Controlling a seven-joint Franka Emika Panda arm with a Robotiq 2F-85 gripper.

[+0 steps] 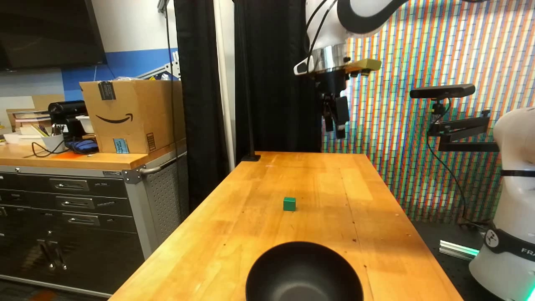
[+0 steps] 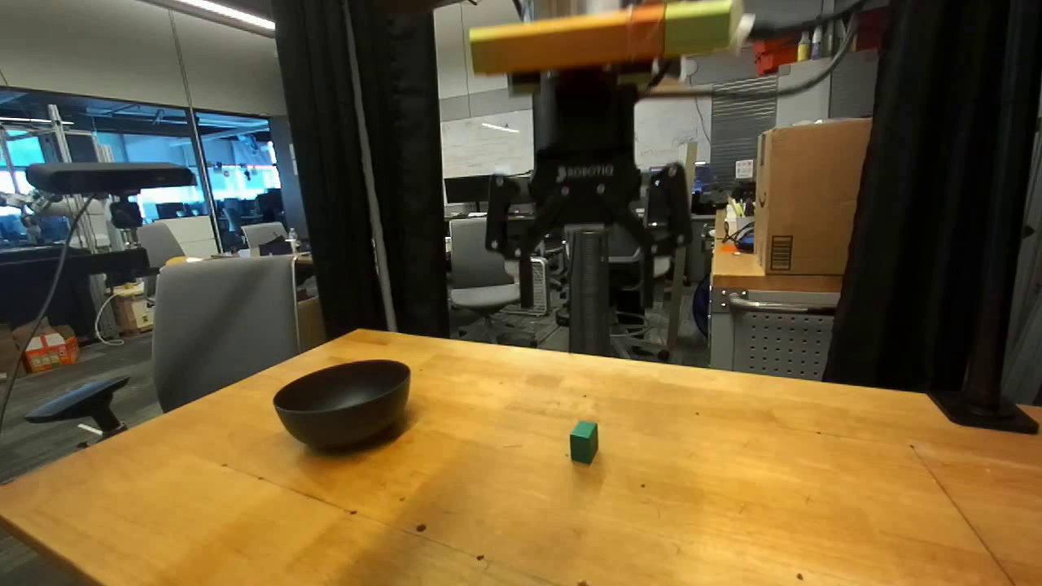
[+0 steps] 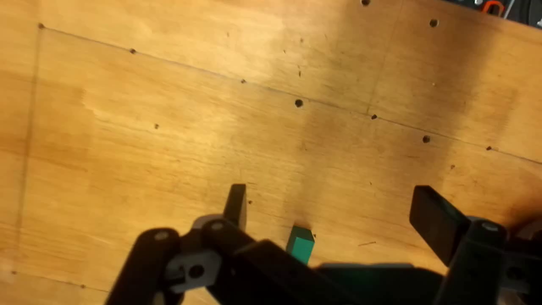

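A small green block lies on the wooden table, with bare wood around it. In the second exterior view the same green block sits right of the black bowl. My gripper hangs high above the tabletop, its two fingers spread wide and nothing between them. Seen from the wrist, the gripper is open, and the block shows far below, partly covered by the gripper's own body. From the first exterior view, the gripper is seen nearly edge-on, and the bowl stands at the near end.
The wooden table is mostly clear between block and bowl. A dark post base is fixed at the table's edge. Beyond the table are a grey chair and a cardboard box on a separate bench.
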